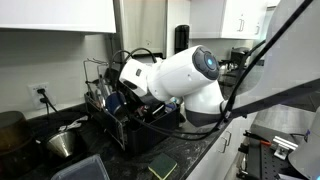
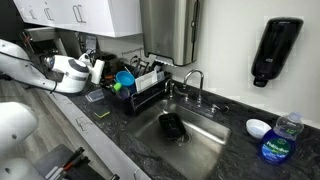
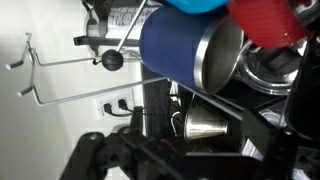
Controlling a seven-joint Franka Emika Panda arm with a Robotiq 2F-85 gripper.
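A dark blue mug (image 3: 168, 45) with a grey inside lies in the dish rack, seen close up in the wrist view. A red item (image 3: 268, 22) and a light blue one sit next to it. My gripper stands open, its dark fingers (image 3: 122, 152) spread along the lower part of that view, with the mug beyond them and nothing held. From the side, the arm reaches over the near end of the black rack (image 1: 130, 135), covering part of its dishes. A blue cup (image 2: 125, 78) shows in the rack in the second exterior view.
A cone-shaped metal item (image 1: 63, 143) and a dark canister (image 1: 14, 132) stand left of the rack. A green-and-yellow sponge (image 1: 162, 166) lies in front of it. The sink (image 2: 180, 140), faucet (image 2: 195, 80) and soap bottle (image 2: 281, 138) are to the right.
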